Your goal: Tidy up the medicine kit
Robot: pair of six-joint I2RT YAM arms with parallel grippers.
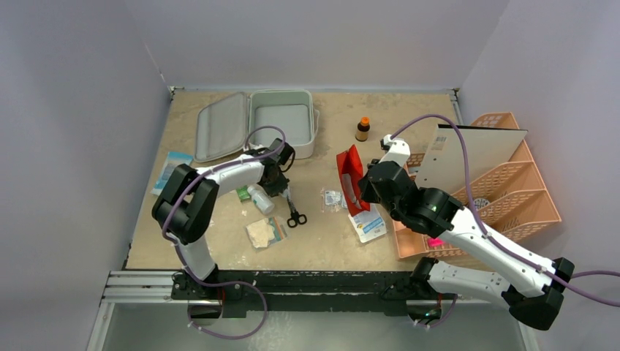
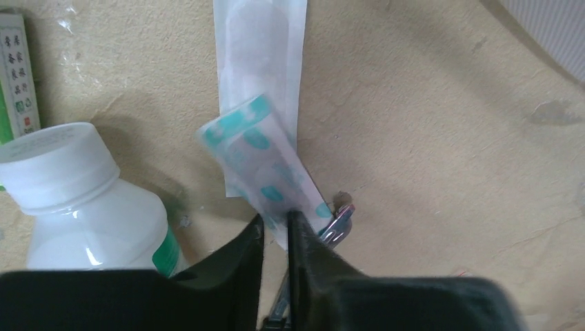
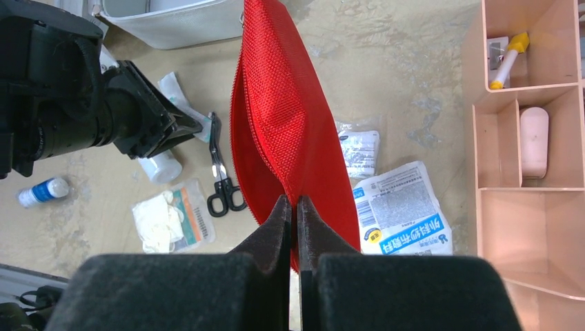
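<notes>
The left gripper is low over the table with a narrow gap between its fingertips. A small white and teal packet point(image 2: 269, 165) reaches into that gap, its far end blurred; I cannot tell whether it is gripped. Under it lies a longer white packet point(image 2: 259, 62), and the scissors point(image 3: 219, 165) have their tip beside the fingertips. In the right wrist view, my right gripper is shut on the edge of a red pouch point(image 3: 290, 117), which hangs open above the table. The grey kit box point(image 1: 281, 121) stands empty at the back, lid point(image 1: 221, 126) to its left.
A white bottle point(image 2: 90, 200) lies close by the left fingers. Around are a bagged white cloth point(image 1: 261, 232), a blue-white packet point(image 3: 407, 214) and a brown bottle point(image 1: 363, 130). A pink organizer point(image 1: 512, 197) fills the right side. The front middle is clear.
</notes>
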